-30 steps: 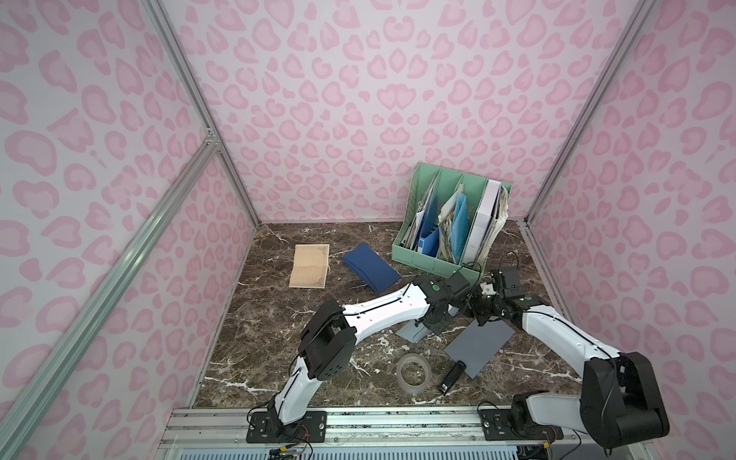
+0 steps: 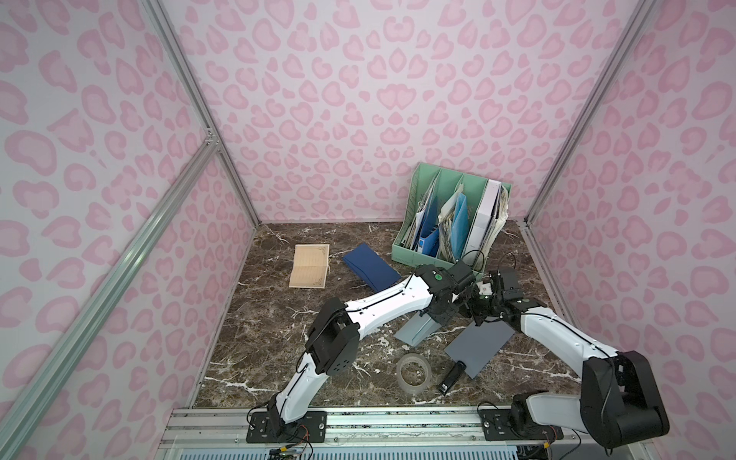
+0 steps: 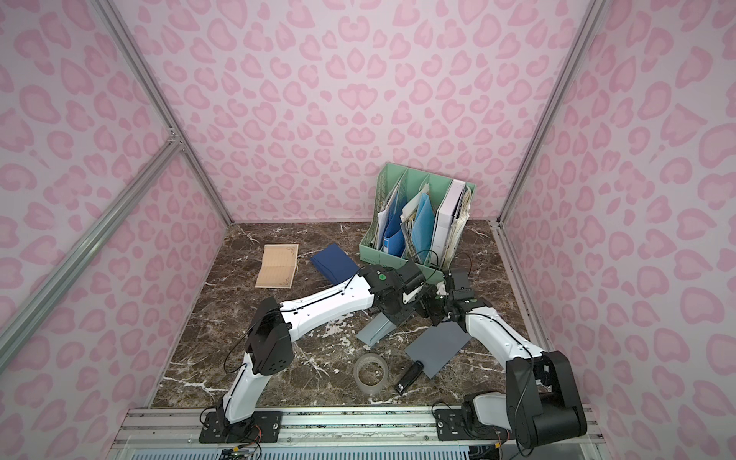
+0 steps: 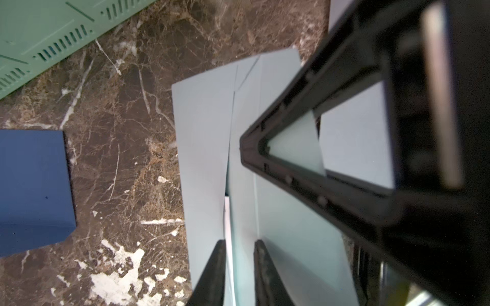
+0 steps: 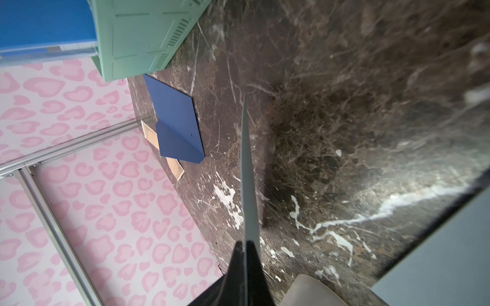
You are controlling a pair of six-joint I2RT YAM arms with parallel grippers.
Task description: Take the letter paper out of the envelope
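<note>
The pale grey-blue envelope (image 2: pixel 416 331) is raised off the marble, beneath both grippers. In the left wrist view it (image 4: pixel 204 132) shows a long slit with a thin white strip inside. My left gripper is over that slit, its two fingertips apart at the bottom of the view. In the right wrist view the envelope (image 5: pixel 247 188) is edge-on, with my right gripper shut on its edge. The black frame of the other gripper covers much of the left wrist view's right side.
Behind stands a green file holder (image 2: pixel 406 257) full of folders. A blue folder (image 2: pixel 368 264) and tan paper (image 2: pixel 309 268) lie left. In front lie a tape roll (image 2: pixel 414 387), a dark grey board (image 2: pixel 479 352) and a black object (image 2: pixel 452 377).
My left arm has risen and shifted slightly toward the back in the top left view, uncovering more of the envelope. The right arm is nearly still.
</note>
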